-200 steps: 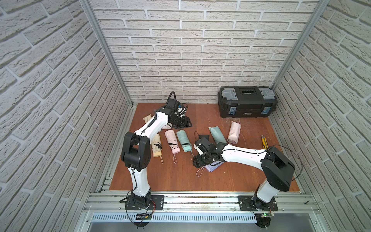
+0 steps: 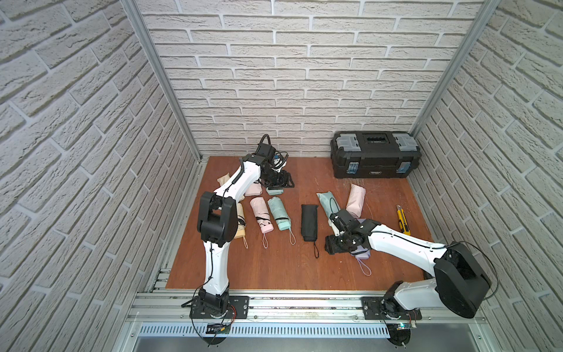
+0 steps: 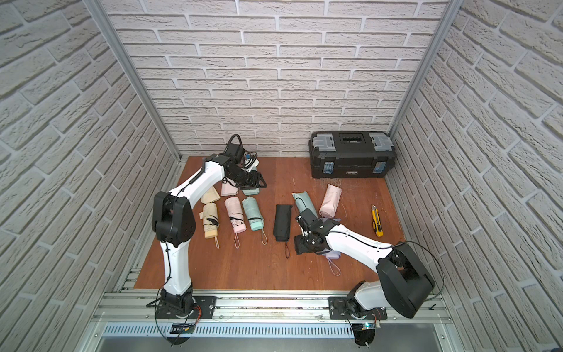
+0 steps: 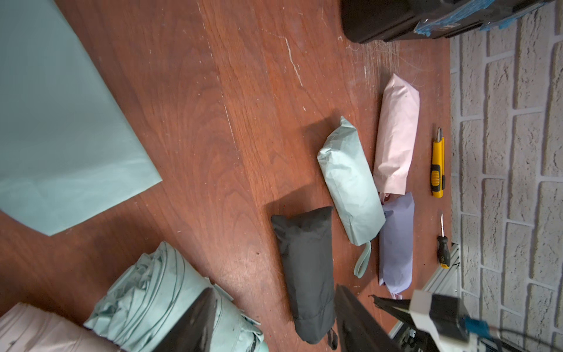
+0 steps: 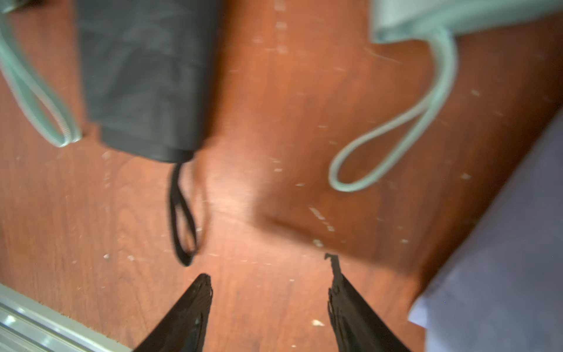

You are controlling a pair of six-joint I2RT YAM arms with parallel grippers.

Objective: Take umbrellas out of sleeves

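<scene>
My right gripper is open, fingers apart, low near the lavender sleeved umbrella (image 4: 396, 240) at the front right. A black sleeved umbrella (image 4: 305, 270) lies beside it, with a mint sleeved one (image 4: 352, 182) and a pink sleeved one (image 4: 396, 129) behind. My left gripper stands open high over the back left. Three rolled umbrellas without sleeves lie in a row: mint (image 2: 279, 212), pink (image 2: 261, 214) and tan (image 2: 237, 226), with loose flat sleeves, one mint (image 4: 70, 135), behind them.
A black toolbox (image 2: 375, 158) stands at the back right. A yellow cutter (image 4: 437, 164) and a screwdriver (image 4: 443, 249) lie along the right edge. The front left and middle back of the table are clear.
My right gripper and the lavender umbrella have moved to the right, uncovering the black one. My left gripper has risen slightly toward the back.
</scene>
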